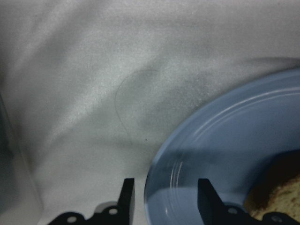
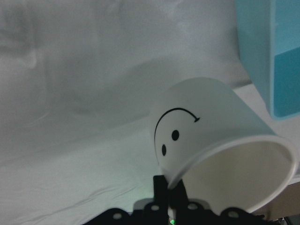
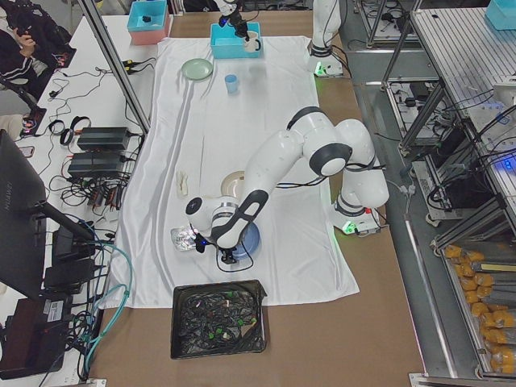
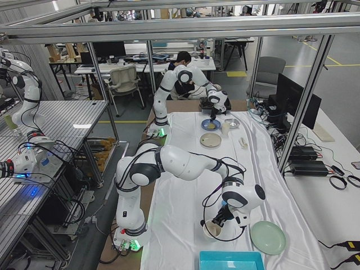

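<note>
My left gripper hangs open over the rim of a blue plate (image 1: 220, 122), which holds a piece of bread-like food (image 1: 276, 197) at the lower right of the left wrist view. My right gripper is shut on the rim of a white mug (image 2: 206, 112) with a printed face. The mug is raised beside a light blue bin (image 2: 255, 42), seen also in the camera right view (image 4: 230, 261).
A beige plate (image 4: 210, 140), a green plate (image 4: 268, 238) and a small blue cup (image 3: 231, 83) stand on the white cloth. A black lined tray (image 3: 218, 348) lies beyond the cloth's edge.
</note>
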